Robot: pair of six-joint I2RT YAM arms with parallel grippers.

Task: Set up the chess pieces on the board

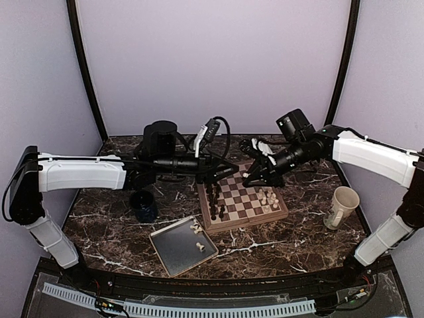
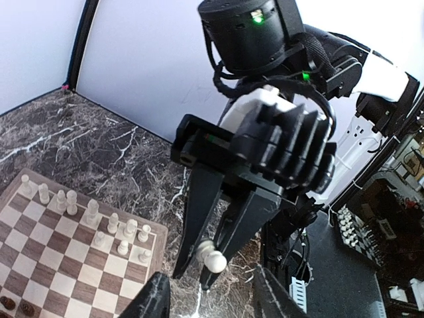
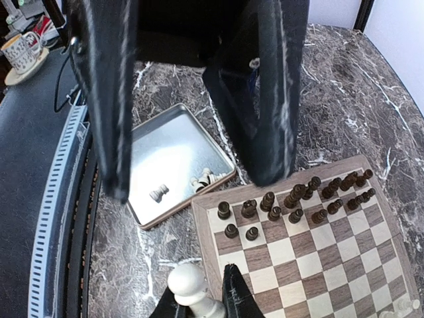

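A white chess piece (image 2: 213, 260) sits between the fingertips of my right gripper (image 1: 248, 180), which is shut on it above the chessboard (image 1: 246, 228). In the right wrist view the piece (image 3: 189, 283) shows at the bottom edge, its head clear of the fingers. My left gripper (image 1: 226, 173) is open and empty, to the left of the right one; its fingers (image 2: 154, 297) show low in the left wrist view. White pieces (image 2: 93, 211) stand along one side of the board, dark pieces (image 3: 293, 197) along the opposite side.
A metal tray (image 1: 173, 255) with a few white pieces (image 1: 200, 246) lies at the board's front left. A dark blue cup (image 1: 143, 207) stands on the left, a pale mug (image 1: 342, 207) on the right. Bare marble lies right of the board.
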